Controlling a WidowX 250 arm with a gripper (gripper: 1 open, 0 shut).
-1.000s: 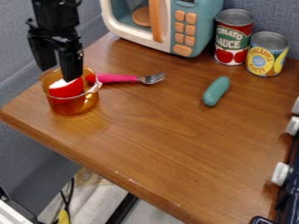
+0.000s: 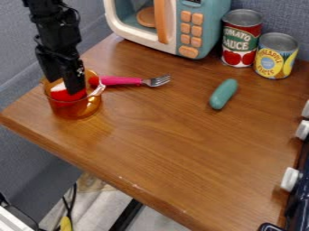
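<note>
My black gripper [image 2: 70,79] reaches down into an orange transparent pot [image 2: 74,106] at the table's left edge, over a red and white object [image 2: 87,91] inside it; whether the fingers are open or shut on it is unclear. A pink-handled fork [image 2: 152,81] lies just right of the pot. A green elongated object [image 2: 223,94] lies at the middle right.
A toy microwave [image 2: 169,23] stands at the back, with a tomato sauce can [image 2: 240,39] and a yellow-labelled can [image 2: 276,56] to its right. A dark appliance with white knobs [image 2: 294,198] lines the right edge. The front table [image 2: 182,162] is clear.
My gripper has moved lower into the pot, now covering more of the red and white object. The other things have not moved.
</note>
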